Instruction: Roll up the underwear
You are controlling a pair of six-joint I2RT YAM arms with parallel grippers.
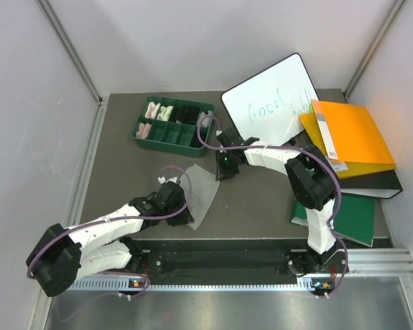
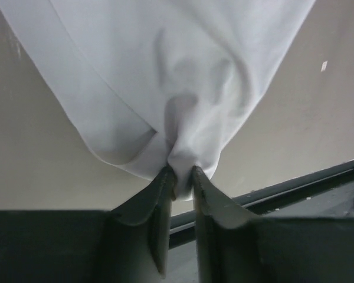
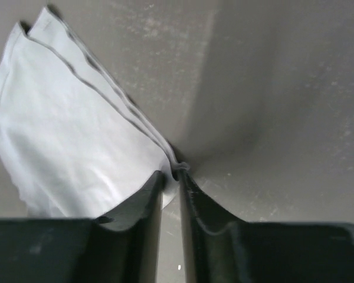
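Note:
The folded light grey underwear lies on the dark table. My left gripper is at its lower tip; in the left wrist view its fingers pinch around a ridge of the cloth. My right gripper is at the upper-right corner; in the right wrist view its fingertips sit close together on the layered corner of the cloth. Whether my right gripper is fully closed on the fabric is hard to tell.
A green divided bin with rolled items stands at the back. A whiteboard, coloured binders and a green folder fill the right side. The table left of the underwear is clear.

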